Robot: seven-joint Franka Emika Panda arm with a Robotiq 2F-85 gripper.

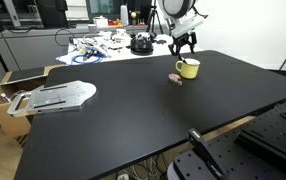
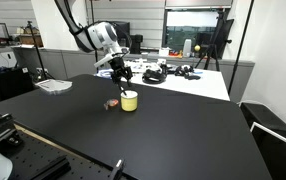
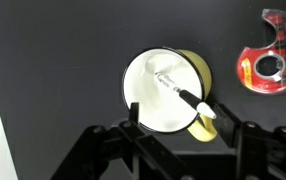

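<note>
A yellow mug (image 1: pixel 190 70) with a white inside stands upright on the black table. In the wrist view, a slim marker (image 3: pixel 186 97) with a black grip and white ends leans in the mug (image 3: pixel 143 82), its upper end over the rim near the handle. My gripper (image 1: pixel 183 46) points down just above the mug. Its fingers are apart, and in the wrist view the marker's upper end lies between the fingers without visible contact. From the second exterior view, the gripper (image 2: pixel 122 76) is over the mug (image 2: pixel 130 103).
A red Scotch tape dispenser (image 3: pixel 273 58) lies beside the mug. A silver-grey metal plate (image 1: pixel 61 97) rests on the table's left side in exterior view 1. Cables and gear clutter a surface (image 1: pixel 103 42) behind. The table's middle is clear.
</note>
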